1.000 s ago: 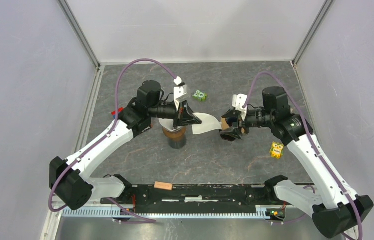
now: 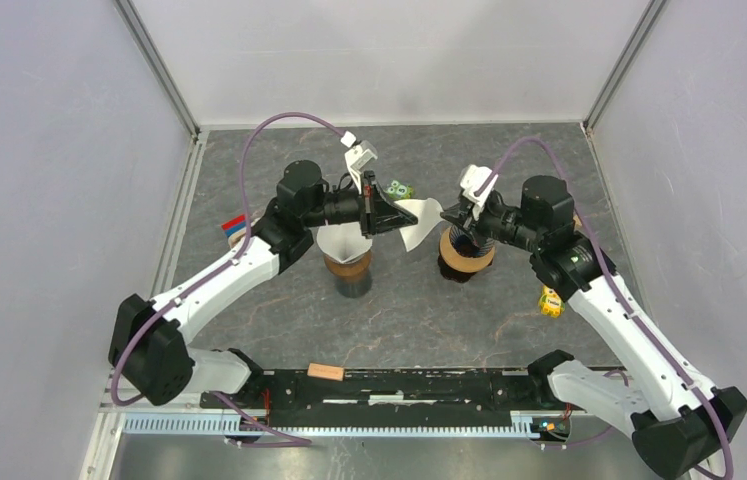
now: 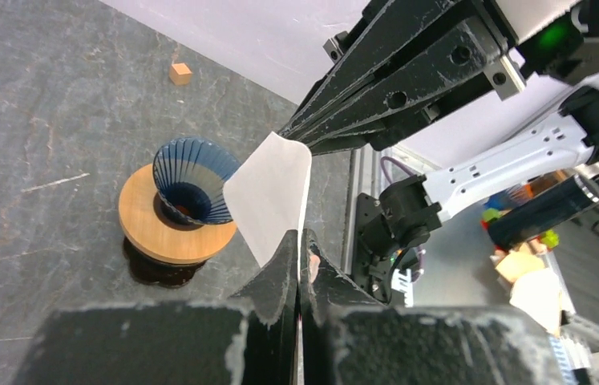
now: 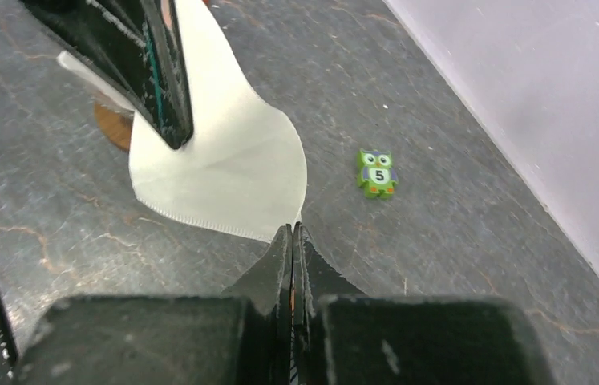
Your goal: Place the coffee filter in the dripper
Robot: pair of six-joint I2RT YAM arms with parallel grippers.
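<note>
A white coffee filter (image 2: 415,222) hangs between my two grippers above the table. My left gripper is shut on one edge of it. My right gripper is shut at the filter's opposite edge, pinching it. The ribbed dark dripper (image 3: 196,180) sits on a wooden ring (image 3: 143,228) at the right of the table, under my right gripper. In the top view a second stand (image 2: 351,275) on the left carries a white cone-shaped piece, partly hidden by the left arm.
A green owl block (image 4: 376,174) lies at the back middle, a yellow one (image 2: 551,302) at the right. Colored items (image 2: 234,228) lie at the far left. The front middle of the table is clear, with a wooden block (image 2: 326,371) on the front edge.
Both grippers have risen and shifted slightly toward the back with the filter between them. The filter has turned more upright, uncovering more of the right wooden ring in the top view.
</note>
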